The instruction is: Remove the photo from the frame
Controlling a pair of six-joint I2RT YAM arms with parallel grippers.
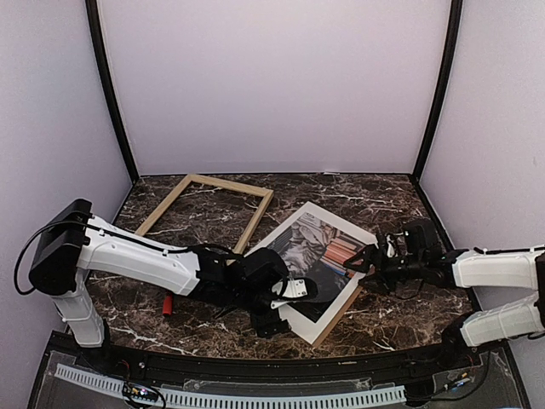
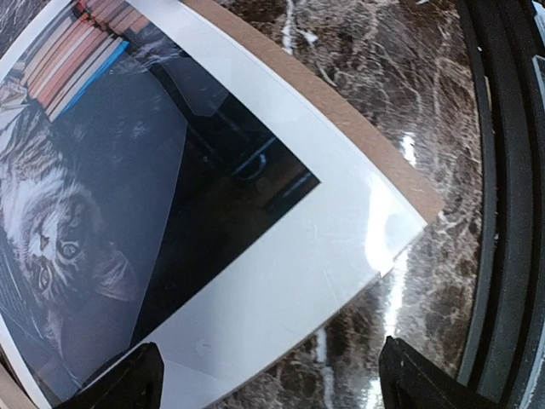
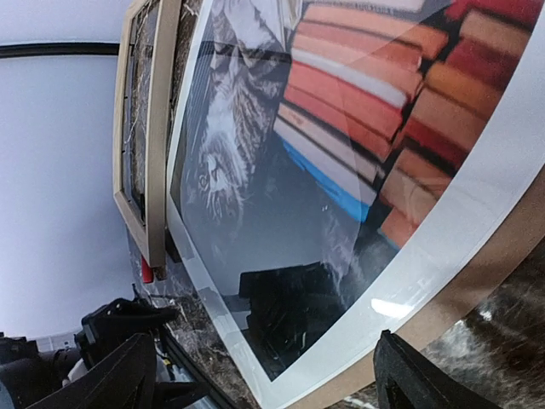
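Observation:
The photo point(image 1: 298, 251), a cat beside books with a white border, lies flat on a brown backing board point(image 2: 341, 111). A glossy clear sheet seems to cover it. To its left rests the empty wooden frame point(image 1: 226, 182), separate from the board. My left gripper point(image 1: 284, 312) is open over the photo's near corner; in the left wrist view the white border's edge passes below its fingers point(image 2: 136, 379). Over the photo's right edge my right gripper point(image 1: 368, 269) is open, its fingers point(image 3: 409, 379) straddling the border near a corner. Neither holds anything; contact cannot be judged.
A red-handled tool point(image 1: 167, 304) lies on the dark marble surface at the front left. Black rails point(image 1: 255, 366) run along the front edge. Bare marble point(image 1: 375, 187) stretches behind the photo and at the front right.

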